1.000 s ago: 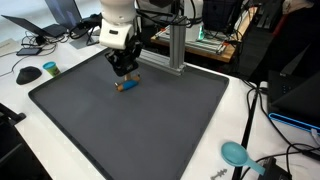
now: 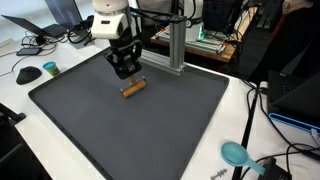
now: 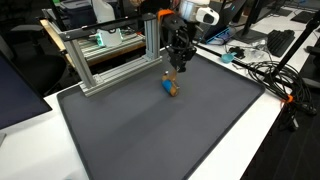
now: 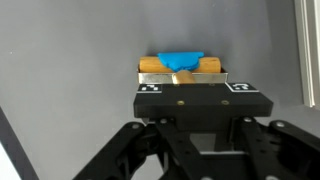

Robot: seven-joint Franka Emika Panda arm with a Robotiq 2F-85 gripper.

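A small wooden piece with a cylindrical bar [image 2: 134, 88] and a blue part is beneath my gripper [image 2: 130, 76], close to the grey table. In exterior view 2 its blue part [image 3: 168, 86] faces the camera. From the wrist, the wooden bar [image 4: 206, 65] runs crosswise, the blue part [image 4: 180, 59] lies over its middle, and a short wooden stem [image 4: 183, 77] reaches back between the fingers. My gripper is shut on that stem. Whether the bar touches the table, I cannot tell.
Most of the grey table [image 3: 160, 130] is bare. A metal frame rail [image 3: 115, 74] runs along one edge, near the arm. A teal round object [image 2: 236, 154] and cables lie outside the table's right side. A green cup [image 2: 51, 69] stands beyond the left edge.
The gripper has shifted slightly.
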